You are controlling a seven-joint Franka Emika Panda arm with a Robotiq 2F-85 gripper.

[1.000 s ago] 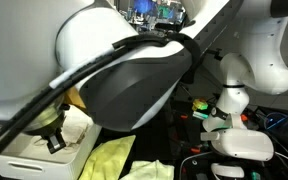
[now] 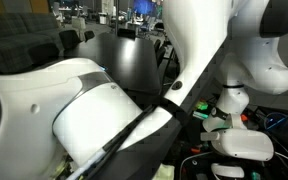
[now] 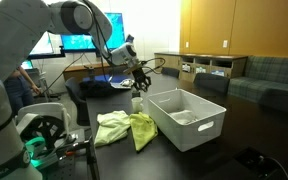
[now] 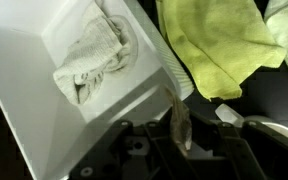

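Observation:
In the wrist view my gripper is at the lower middle, beside the wall of a white box (image 4: 56, 30). It is shut on a narrow brownish-orange thing (image 4: 179, 118), which points up from between the fingers; what it is I cannot tell. Inside the box lies a crumpled whitish cloth (image 4: 89, 55). A yellow-green cloth (image 4: 219, 45) is spread outside, along the wall. Exterior view 2 shows the box (image 3: 197, 134) on the dark table, with the yellow-green cloth (image 3: 142, 130) to its left. My gripper is out of sight in exterior view 1 but shows in exterior view 2.
A pale cloth (image 3: 112, 126) lies left of the yellow-green one. A white cup-like container (image 3: 136, 103) stands behind the cloths, and a round white rim (image 4: 274, 128) shows at lower right in the wrist view. The table front (image 3: 184, 164) is bare except for some black things at the right.
In exterior view 1 the arm has swung across toward the camera and the right, and it now covers the box and most of the cloths, which showed earlier.

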